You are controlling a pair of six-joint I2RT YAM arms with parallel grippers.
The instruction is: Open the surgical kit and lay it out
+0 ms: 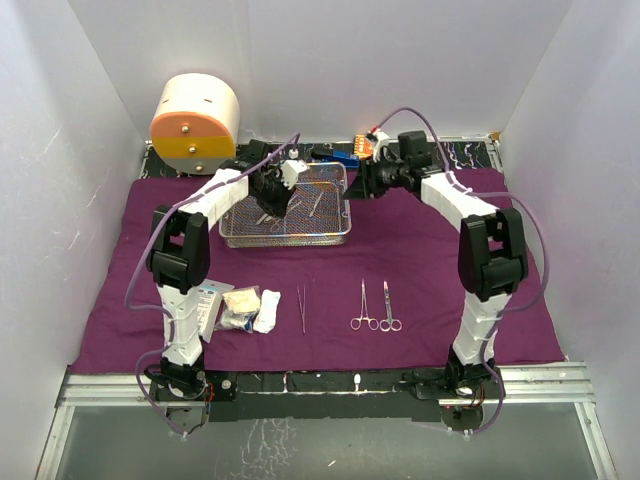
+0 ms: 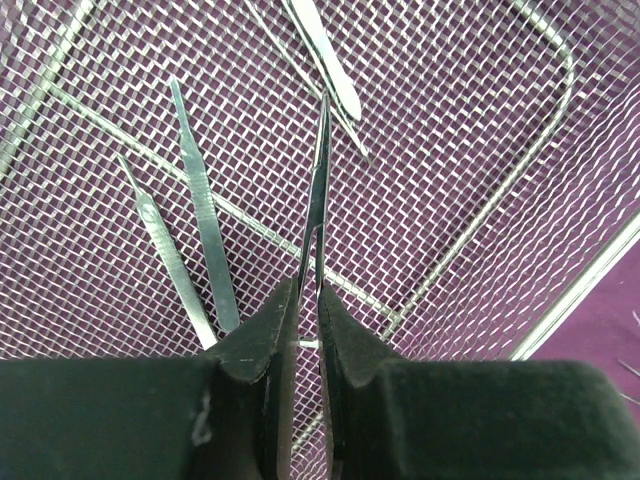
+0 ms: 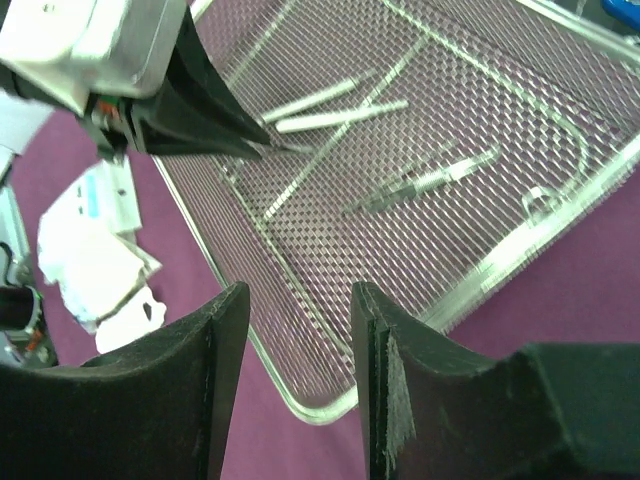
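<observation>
Over the wire mesh tray (image 1: 285, 241), my left gripper (image 1: 279, 212) is shut on a slim metal instrument (image 2: 318, 185), which looks like a clamp or scissors and points away from the fingers. Two flat silver handles (image 2: 208, 225) lie on the mesh to its left in the left wrist view, and a pair of tweezers (image 2: 330, 62) lies beyond its tip. My right gripper stands open and empty by the tray's right rim. On the purple cloth (image 1: 430, 270) lie tweezers (image 1: 303, 312), a clamp (image 1: 364, 308) and scissors (image 1: 388, 310).
Packets (image 1: 240, 301) and a white folded item (image 1: 267, 312) lie at the front left. Behind the tray are a blue tool (image 1: 335, 157), an orange box (image 1: 363, 147) and a rounded cabinet (image 1: 196, 122). Cloth at the right is clear.
</observation>
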